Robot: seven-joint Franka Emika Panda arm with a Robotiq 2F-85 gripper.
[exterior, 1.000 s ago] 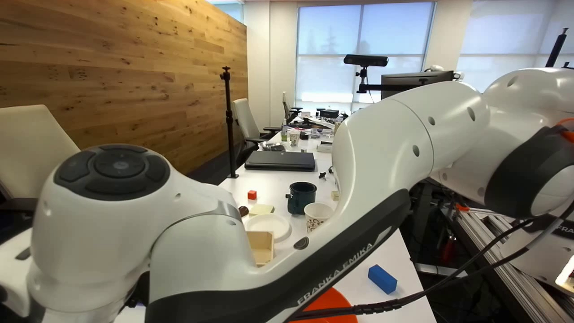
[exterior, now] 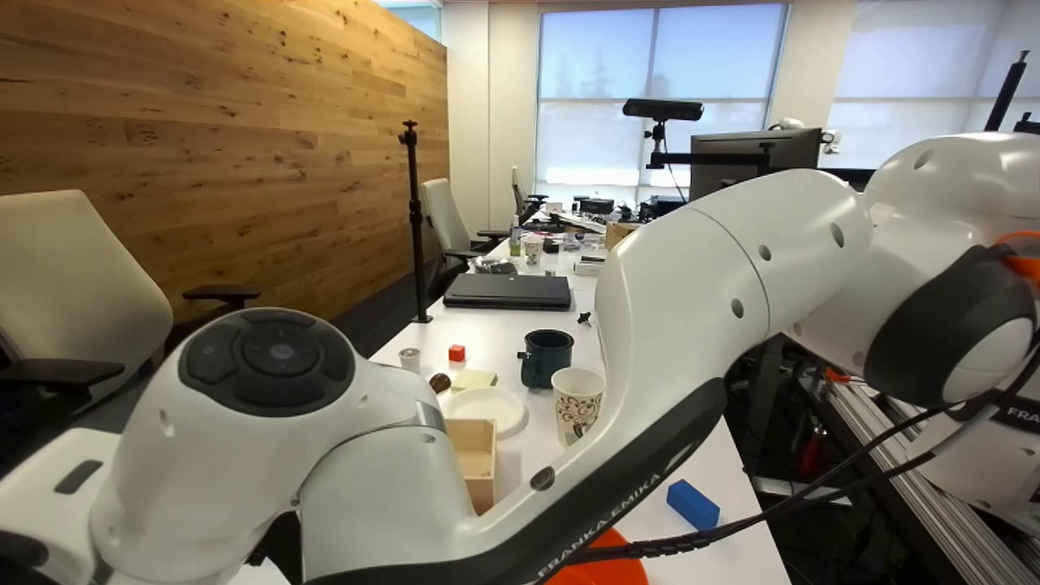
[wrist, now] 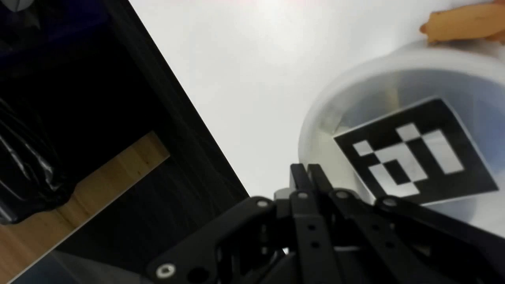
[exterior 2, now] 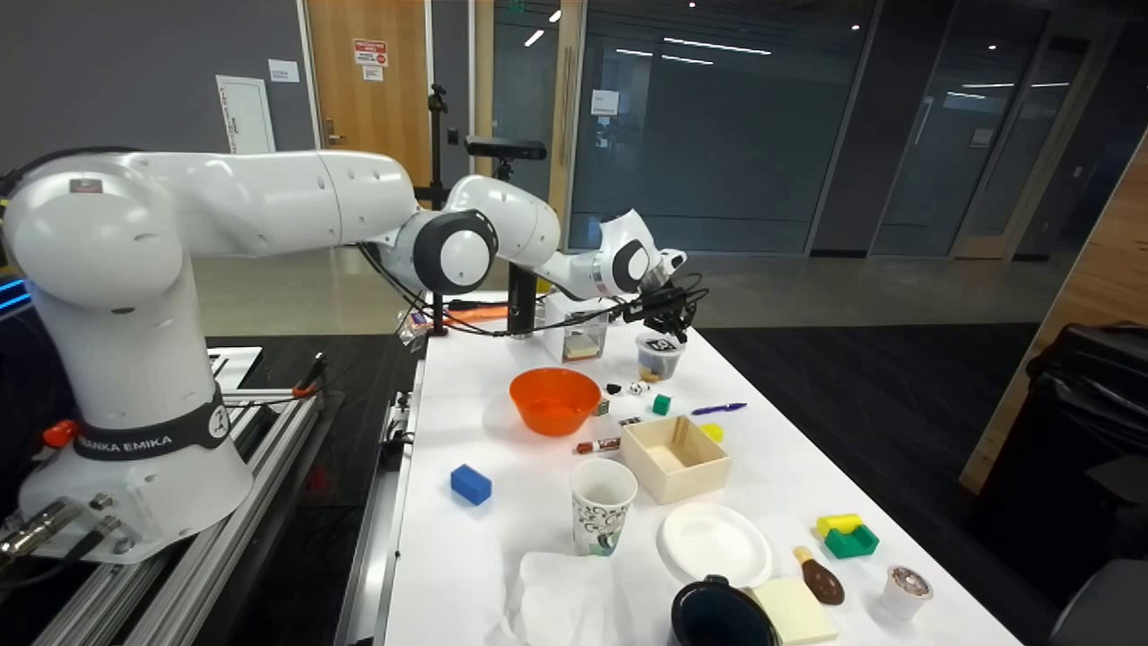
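My gripper is shut, its two black fingers side by side in the wrist view with only a narrow line between the tips. Whatever may be pinched there does not show. Past the fingertips is a round translucent tub (wrist: 322, 113) with a black-and-white square marker (wrist: 402, 156) at its top. The tips overlap the tub's left edge in this view; touching or apart, I cannot tell. Exterior view 2 has the gripper (exterior 2: 678, 336) at the far end of the table, just over the tub (exterior 2: 656, 362). In exterior view 1 the fingers are out of frame.
A tan piece (wrist: 459, 23) lies beside the tub. Nearer are an orange bowl (exterior 2: 554, 402), wooden box (exterior 2: 675, 461), paper cup (exterior 2: 600, 506), white plate (exterior 2: 715, 544) and blue block (exterior 2: 470, 484). A clear container (exterior 2: 581, 343) stands left of the tub. The table edge (wrist: 189, 104) is close.
In exterior view 1 the wrist end of the arm has shifted right and slightly down, and the forearm has swung a little left. The tabletop objects seen there have stayed put.
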